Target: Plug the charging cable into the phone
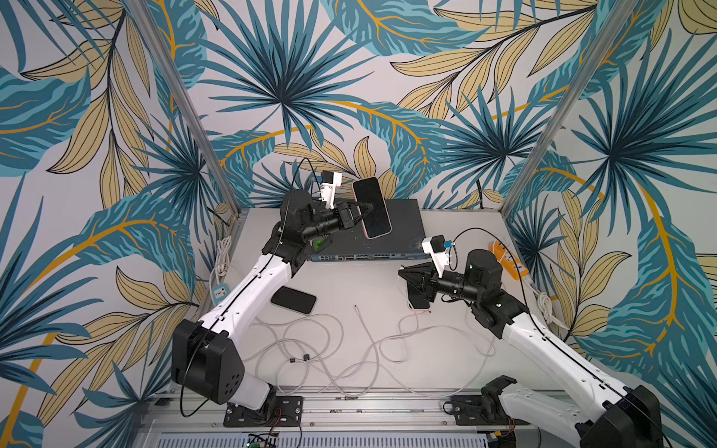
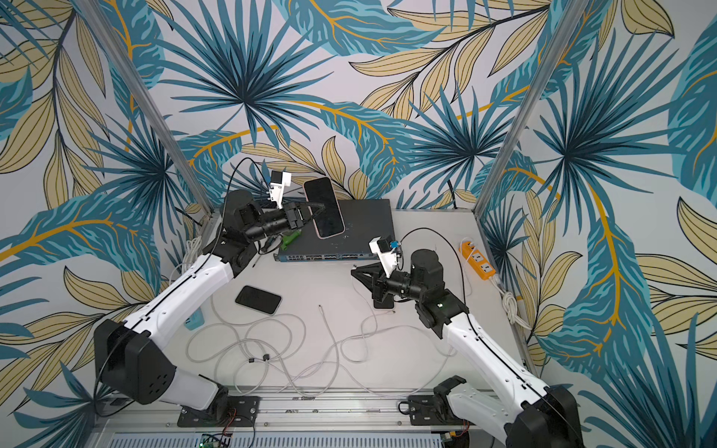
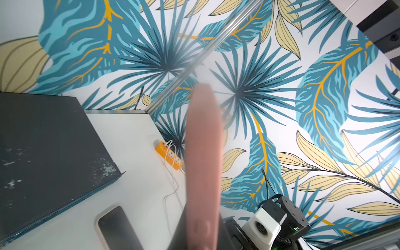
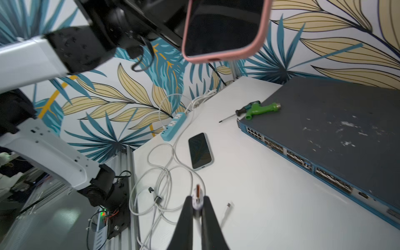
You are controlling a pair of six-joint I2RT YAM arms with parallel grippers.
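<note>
A pink-cased phone [image 1: 378, 221] hangs in the air before the dark box, its screen facing the front; my left gripper [image 1: 364, 211] is shut on its side. The left wrist view shows the phone [image 3: 203, 166] edge-on, hiding most of the fingers. My right gripper [image 1: 407, 273] is raised to the phone's lower right, clear of it. Between its shut fingers in the right wrist view sits the small white plug [image 4: 197, 202] of the charging cable, metal tip pointing out. The phone's bottom edge [image 4: 227, 55] shows above; its port cannot be made out.
On the table lie a dark phone [image 1: 294, 300] at left and another phone [image 1: 418, 297] below my right gripper. White cables [image 1: 373, 358] loop across the front. A green tool [image 4: 262, 109] rests on the dark box [image 4: 333, 120].
</note>
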